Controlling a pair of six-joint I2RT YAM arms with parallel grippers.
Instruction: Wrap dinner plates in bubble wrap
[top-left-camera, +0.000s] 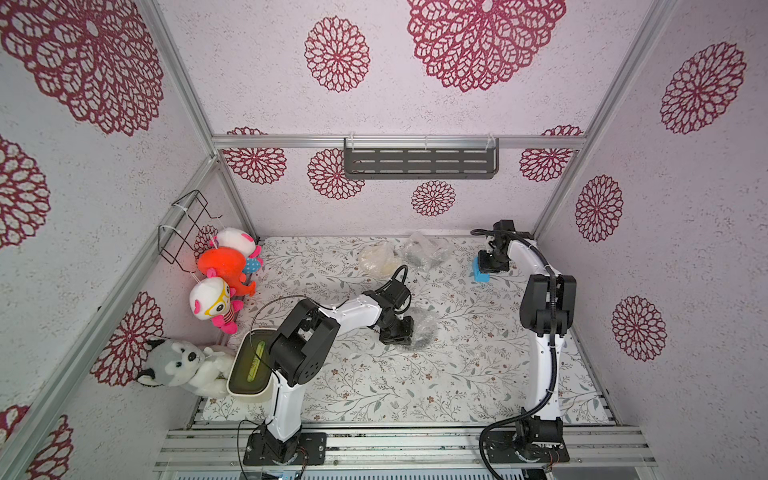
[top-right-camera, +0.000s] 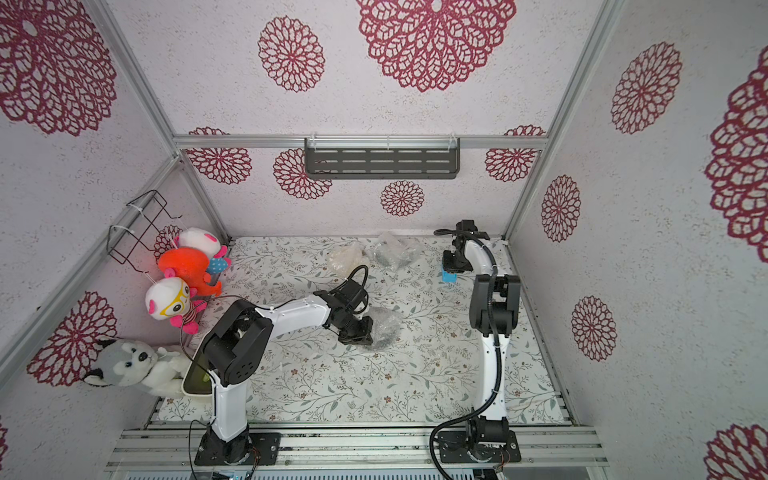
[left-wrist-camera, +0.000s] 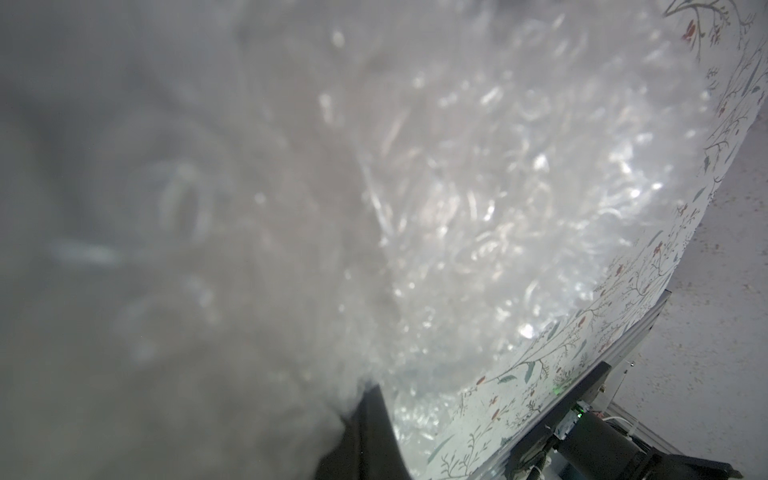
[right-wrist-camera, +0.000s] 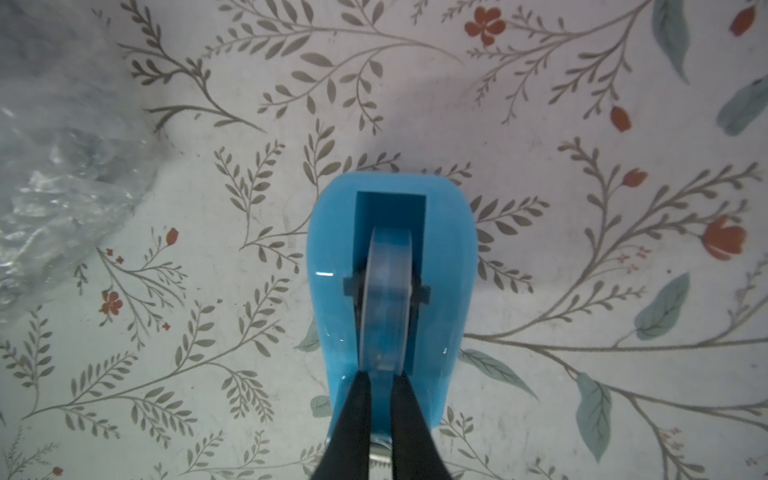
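Observation:
A clear bubble wrap bundle (top-left-camera: 421, 330) lies mid-table, and in the left wrist view the bubble wrap (left-wrist-camera: 496, 208) fills most of the picture, blurred close to the camera. Against its left side is my left gripper, shut; whether any film is pinched in it does not show. No plate can be made out through the wrap. At the back right, my right gripper is shut over a blue tape dispenser (right-wrist-camera: 336, 264). Its fingertips lie just past the clear tape roll (right-wrist-camera: 387, 296), by the cutter end; no tape strip shows between them.
Two more clear wrap bundles, a left one (top-left-camera: 379, 261) and a right one (top-left-camera: 425, 251), lie by the back wall. Plush toys (top-left-camera: 228, 268) and an oval bin (top-left-camera: 249, 384) line the left side. The front-right table area is bare.

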